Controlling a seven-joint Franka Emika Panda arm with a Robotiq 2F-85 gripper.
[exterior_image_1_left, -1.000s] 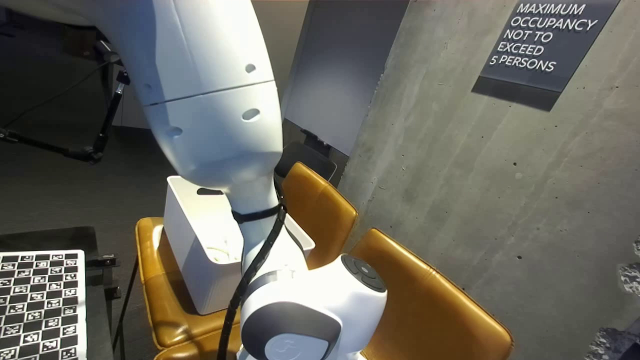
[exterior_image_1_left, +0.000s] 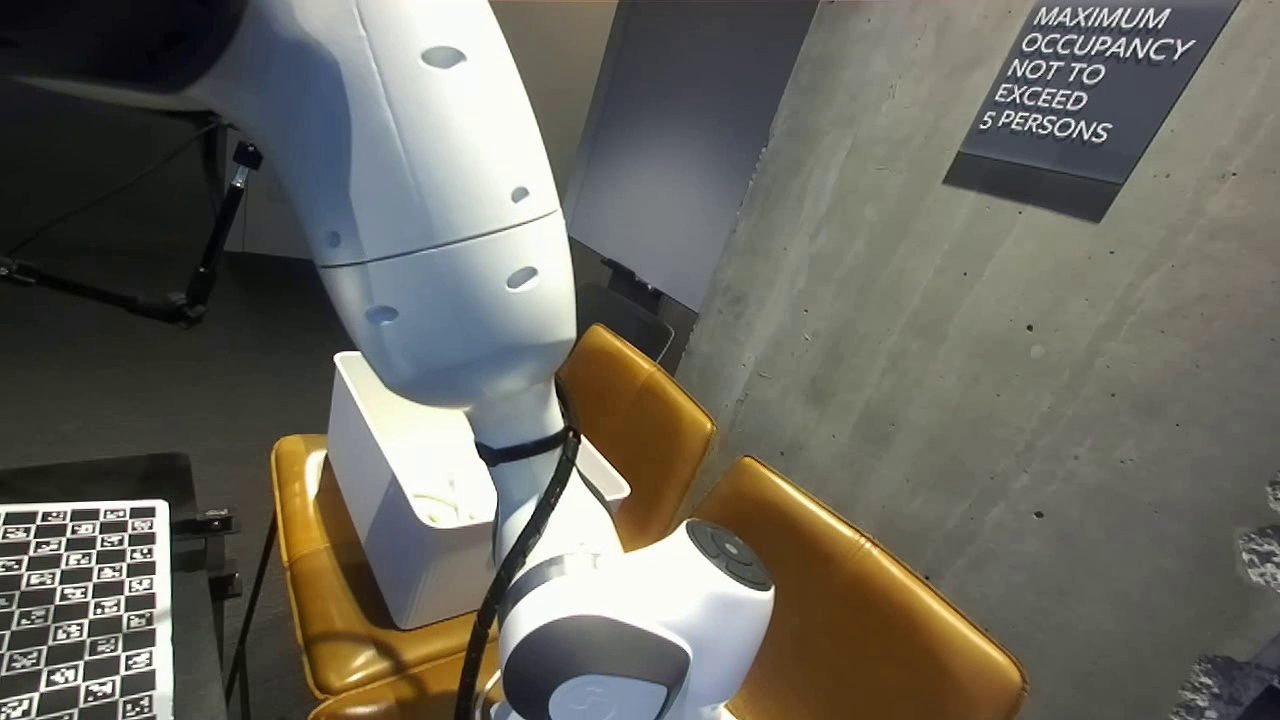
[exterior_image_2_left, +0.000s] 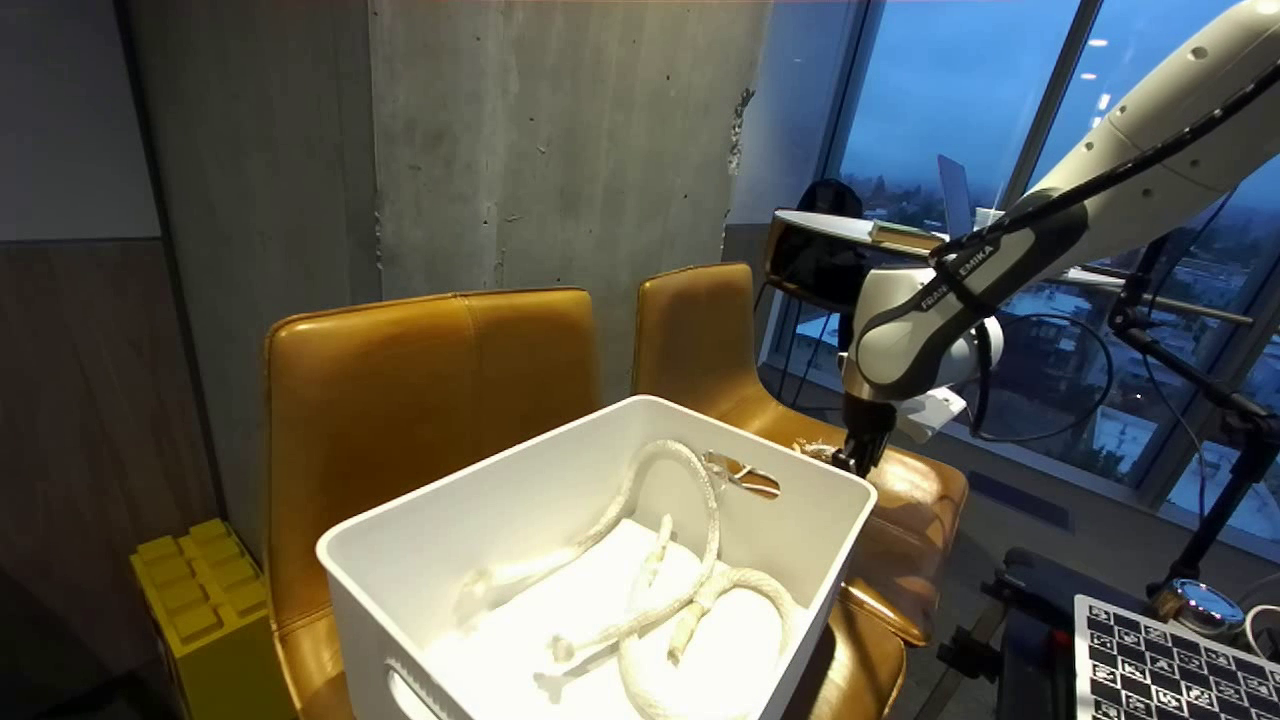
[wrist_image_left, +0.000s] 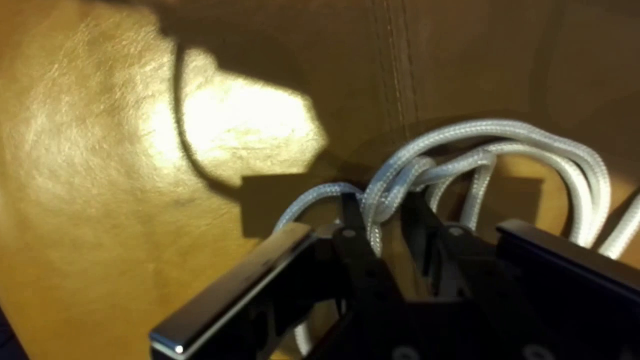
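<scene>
A white braided rope (wrist_image_left: 501, 127) lies looped and tangled on the tan leather chair seat (wrist_image_left: 150, 270) in the wrist view. My gripper is down at the rope, its black fingers part open, with a gap showing between them. A knotted part of the rope sits at and between the fingertips, nearer the left one; whether both fingers touch it cannot be made out. In exterior view 2 the gripper (exterior_image_2_left: 855, 458) is low over the far chair, partly behind the box rim. It is below the bottom edge in exterior view 1.
A white box (exterior_image_2_left: 480, 486) holding more pale rope (exterior_image_2_left: 708, 516) stands on the neighbouring chair, its wall close to my gripper. Chair backs (exterior_image_2_left: 696, 324) rise on the wall side. A checkered board (exterior_image_1_left: 84, 612) lies on the dark table.
In exterior view 1 the arm has shifted a little downward and to the right. The box and chairs have stayed put.
</scene>
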